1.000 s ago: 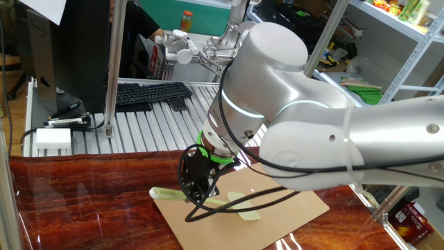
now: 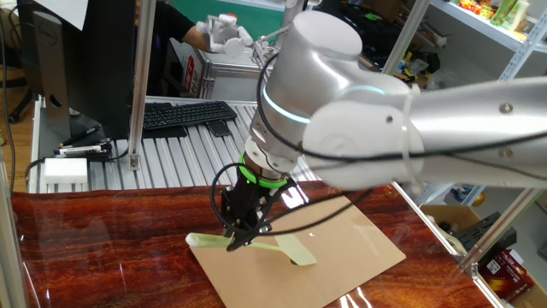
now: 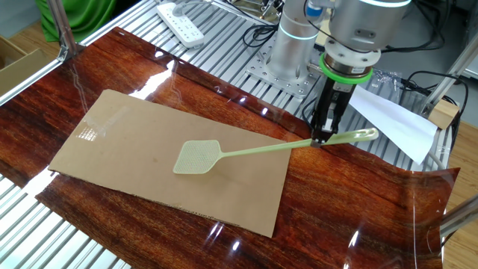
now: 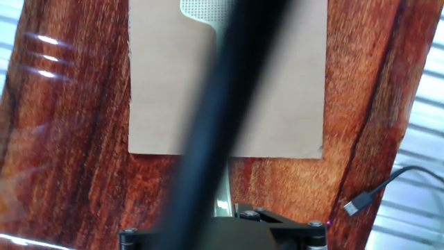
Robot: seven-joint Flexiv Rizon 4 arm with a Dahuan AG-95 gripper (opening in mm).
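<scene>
A pale green fly swatter (image 3: 250, 152) is held partway along its handle, with my gripper (image 3: 321, 139) shut on it. Its mesh head (image 3: 197, 157) is over the cardboard sheet (image 3: 134, 142), while the handle's end (image 3: 366, 135) points the other way, past the sheet. In exterior view 1 my gripper (image 2: 238, 238) is partly screened by a cable. The wrist view shows the handle (image 4: 223, 201) running down between the fingers; a blurred black cable crosses it. How far the swatter is off the sheet is hard to judge.
The cardboard lies on a glossy wood-patterned cover (image 3: 336, 202) with free room around it. A cable plug (image 4: 352, 206) rests near the cover's edge. Behind are a white power strip (image 3: 181, 26) and a white sheet of paper (image 3: 392, 119). A keyboard (image 2: 190, 115) stands at the back.
The arm has shifted and turned, its upper links higher and further left in exterior view 1. The black cable has swung, and the swatter's head sits slightly differently, its neck now clearer.
</scene>
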